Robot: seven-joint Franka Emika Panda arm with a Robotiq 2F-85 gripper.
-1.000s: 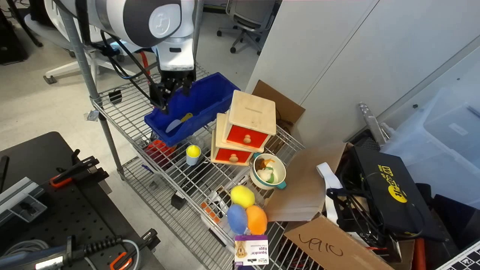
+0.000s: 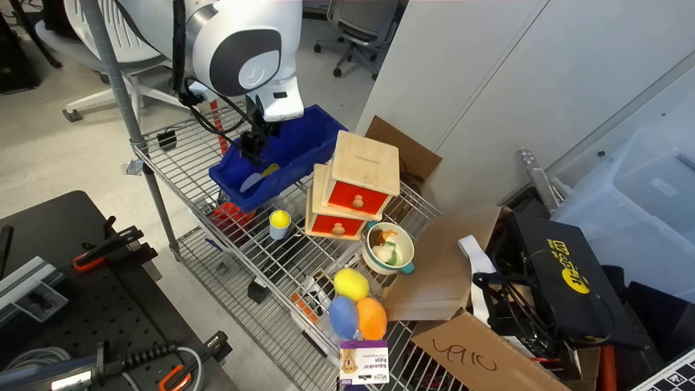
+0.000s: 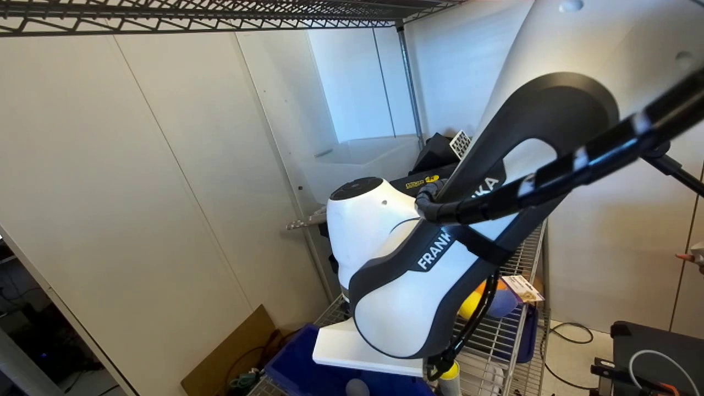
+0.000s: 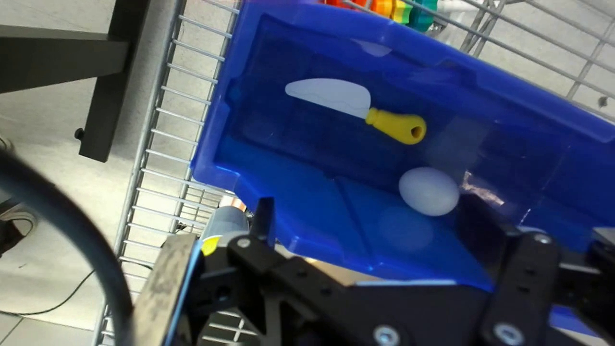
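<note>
In the wrist view a deep blue bin [image 4: 357, 242] fills most of the picture. A toy knife [image 4: 331, 95] with a pale blade and yellow handle lies on its floor, with a white egg-shaped object [image 4: 429, 191] nearby. My gripper stands open over the bin, its fingers wide apart and nothing between them. The egg-shaped object lies close to the dark right finger [image 4: 481, 233] in that view; contact cannot be judged. From exterior view 1, the gripper [image 2: 257, 146] appears dark and partly hidden at the bin's near side. In exterior view 2 the arm hides it.
Stacked wooden boxes [image 2: 362, 170] with red drawers stand right beside the bin. A pale blue cup [image 2: 280, 225] with a yellow top sits in front. Farther along the wire shelf are a bowl of toys [image 2: 391, 260], several coloured eggs [image 2: 352, 284] and an open carton [image 2: 417, 287].
In exterior view 1 the arm and gripper have shifted right and somewhat lower, toward the bin's interior. The bin, knife and shelf items look unmoved.
</note>
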